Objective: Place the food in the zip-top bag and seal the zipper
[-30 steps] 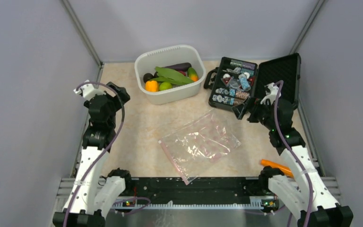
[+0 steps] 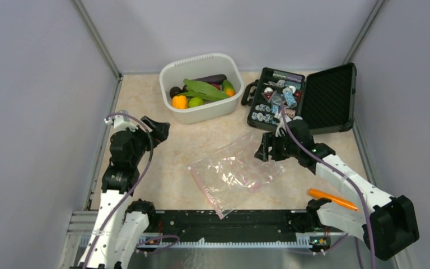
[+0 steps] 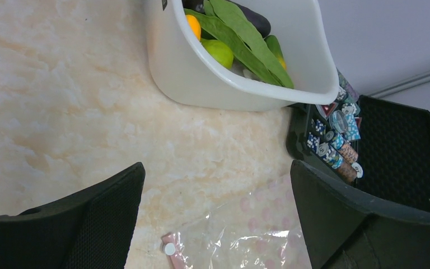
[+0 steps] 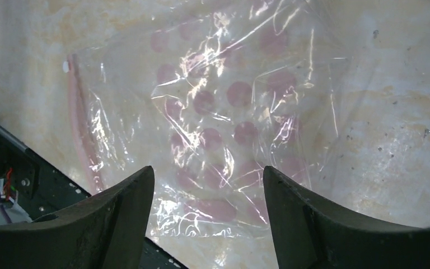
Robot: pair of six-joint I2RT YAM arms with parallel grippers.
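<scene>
A clear zip top bag (image 2: 229, 179) with a pink zipper strip on its left end lies flat and empty in the middle of the table. At the back, a white bin (image 2: 179, 115) holds the food: a yellow pepper (image 2: 180, 102), a green round fruit (image 2: 196, 102), an eggplant (image 2: 213, 78) and long green leaves (image 2: 207, 89). My left gripper (image 2: 154, 126) is open, left of the bag and below the bin's left side. My right gripper (image 2: 266, 147) hangs over the bag's upper right part, fingers parted with nothing held between them.
An open black case (image 2: 327, 101) of chips and dice stands back right. An orange tube (image 2: 333, 199) lies at the right front, under the right arm. The table left of the bag is clear.
My right gripper has moved left and down in the top view, over the bag. My left gripper has moved right and a little toward the front. The bag and bin are unchanged.
</scene>
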